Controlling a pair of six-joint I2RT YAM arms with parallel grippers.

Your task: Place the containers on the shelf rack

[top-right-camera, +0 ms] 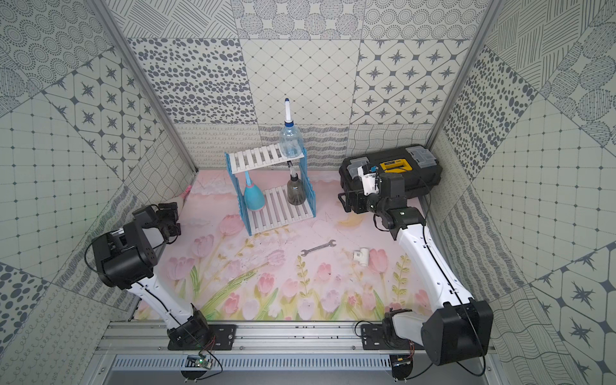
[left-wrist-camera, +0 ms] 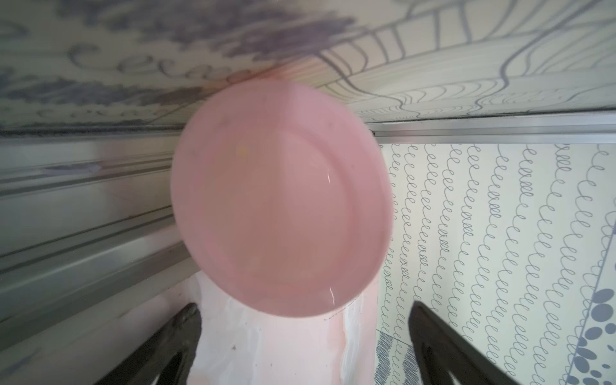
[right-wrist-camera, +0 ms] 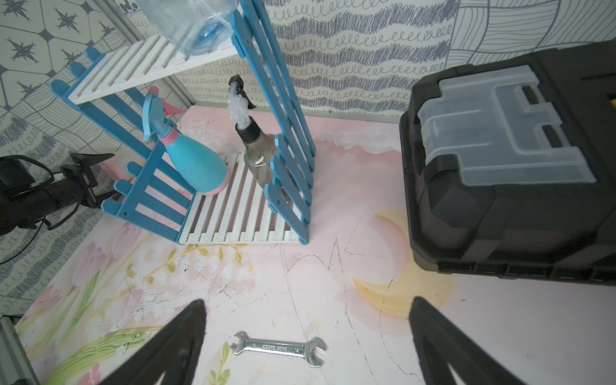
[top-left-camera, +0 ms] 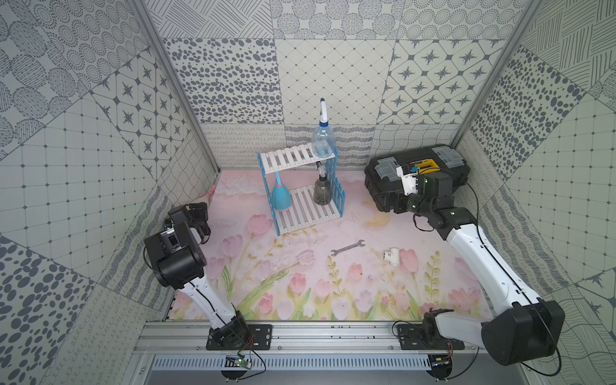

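A pink vessel, seemingly the watering can (left-wrist-camera: 282, 199), fills the middle of the left wrist view, its round base facing the camera. Only slivers of pink (top-left-camera: 211, 191) show past my left gripper (top-left-camera: 202, 219) from above, by the left wall. That gripper is open; its dark fingers (left-wrist-camera: 163, 349) stand apart at the bottom of its wrist view, and I cannot tell whether they touch the can. The shelf (top-left-camera: 296, 158), blue-sided with white slats, stands at the back centre. My right gripper is open and empty, in front of the toolbox.
On the shelf's lower level stand a turquoise spray bottle (right-wrist-camera: 195, 163) and a grey one (right-wrist-camera: 260, 154). A clear bottle (top-left-camera: 322, 139) is on top at the right. A black toolbox (top-left-camera: 385, 186), a wrench (top-left-camera: 347, 247) and a white fitting (top-left-camera: 391, 256) lie elsewhere.
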